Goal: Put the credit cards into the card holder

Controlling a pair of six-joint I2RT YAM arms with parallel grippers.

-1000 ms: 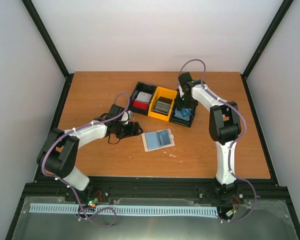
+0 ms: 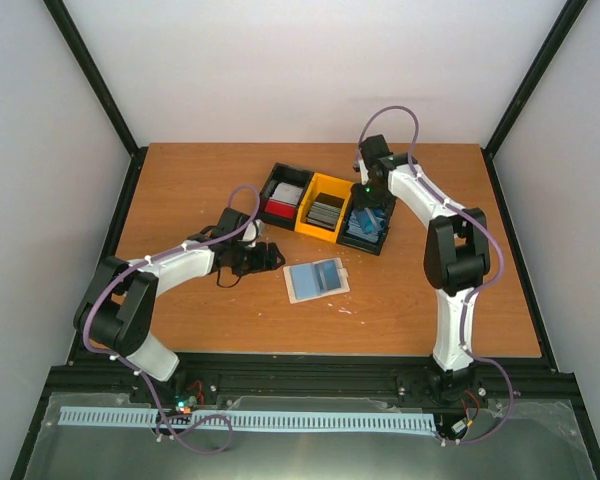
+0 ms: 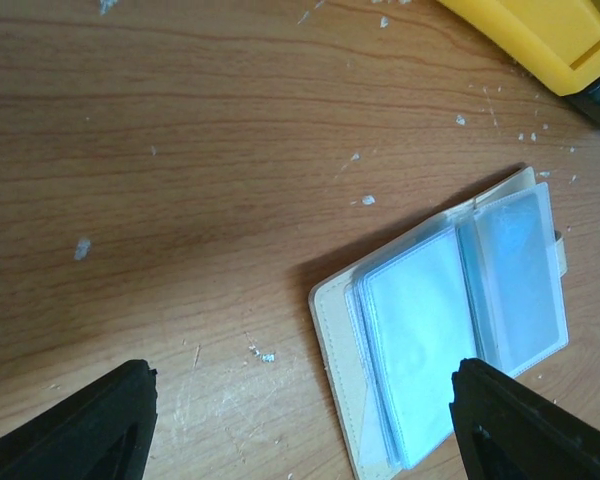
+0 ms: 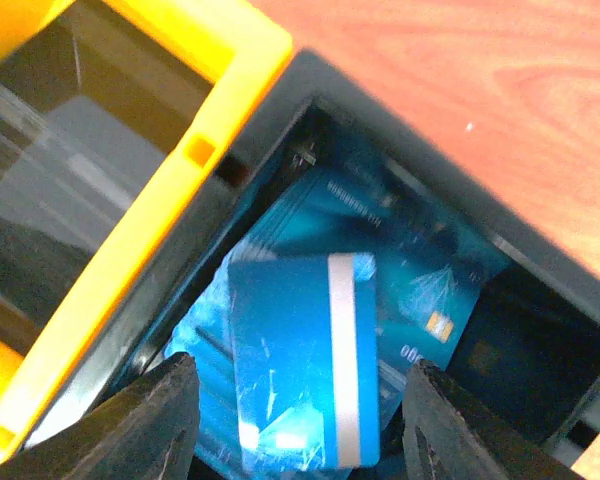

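The card holder (image 3: 420,340), pale with clear blue-tinted sleeves, lies spread flat on the table, in the top view at front centre. My left gripper is open beside its left side, nothing between the fingers. A black bin (image 4: 460,210) at the right of the row holds several blue cards. On top of them shows a blue card (image 4: 280,350) with a white stripe. Above it my right gripper stands open, one finger on each side of the card with a gap to both. The card's lower end runs down between the fingertips.
Left of the blue cards' bin are a yellow bin (image 2: 305,217) with dark cards (image 2: 324,212) and another black bin (image 2: 267,190) with red and whitish cards (image 2: 284,201). Small flecks dot the wood. The table's left and right sides are clear.
My right arm has shifted slightly toward the back and right over the bin, and more of the blue cards now shows beneath its gripper. Left arm, bins and card holder stay put.
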